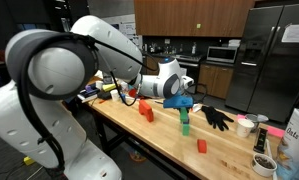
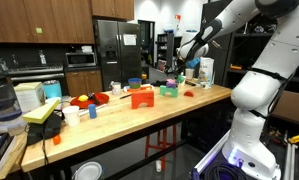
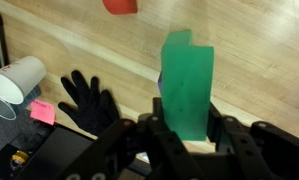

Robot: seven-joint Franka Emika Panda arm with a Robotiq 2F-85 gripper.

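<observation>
A green block (image 3: pixel 187 92) is gripped in my gripper, its near end filling the middle of the wrist view. Beyond it shows more green (image 3: pixel 177 38) and a bit of purple (image 3: pixel 161 80), mostly hidden by the held block. In exterior view 1 my gripper (image 1: pixel 181 106) points down over the table, with green below it and a lower green piece (image 1: pixel 186 129) at table level. Whether the held block touches that lower piece I cannot tell.
A red block (image 1: pixel 202 146) lies to the right, with black gloves (image 1: pixel 215 118) behind. Near them stands a white mug (image 3: pixel 19 80). Larger red blocks (image 1: pixel 145 109) are at the left. Bare wood (image 1: pixel 174 143) lies in front of the green pieces.
</observation>
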